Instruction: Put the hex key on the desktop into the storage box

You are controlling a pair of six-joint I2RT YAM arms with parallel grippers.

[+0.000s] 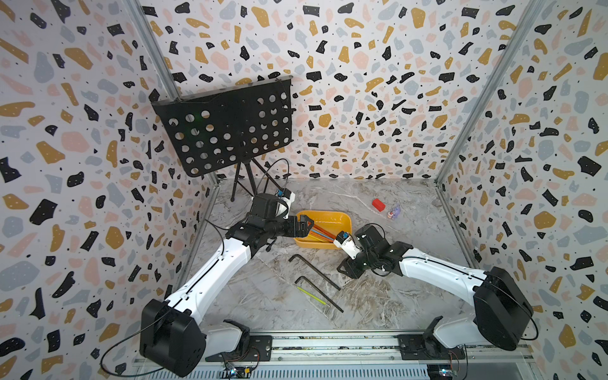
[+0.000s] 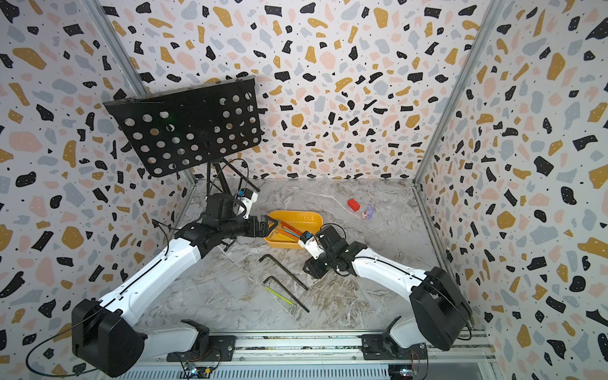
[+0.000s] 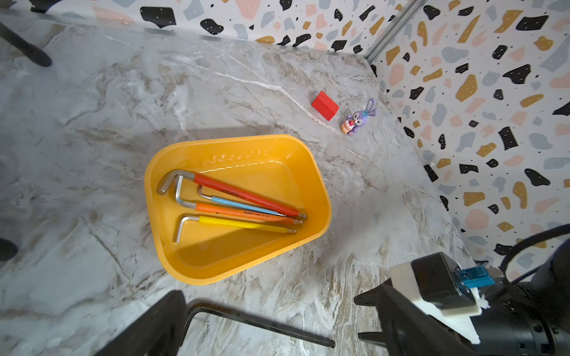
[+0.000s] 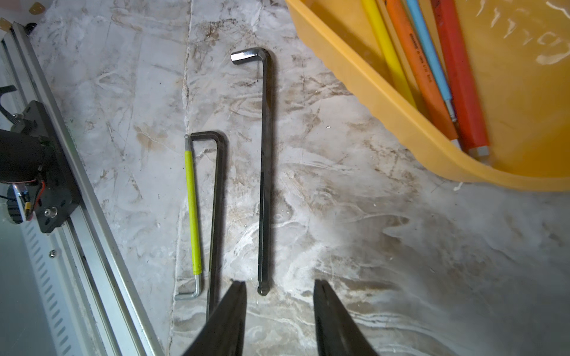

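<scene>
Two black hex keys lie on the marble desktop, the nearer-box one [image 4: 264, 166] and the farther one [image 4: 218, 195], with a small yellow-green hex key [image 4: 191, 213] beside them. The yellow storage box [image 3: 255, 270] holds several coloured hex keys, among them a red one [image 3: 246, 194]. My left gripper [image 1: 305, 226] hovers at the box's left side; its fingers [image 3: 157, 326] are spread wide with nothing between them. To the right of the black keys, my right gripper [image 1: 347, 269] is open and empty above the desktop, its fingers [image 4: 236, 314] apart beyond the ball end of the nearer-box key.
A red block [image 3: 325, 105] and a small purple figure [image 3: 355, 120] lie at the back right. A black perforated stand [image 1: 228, 126] rises at the back left. Bare desktop surrounds the black keys and the yellow-green one.
</scene>
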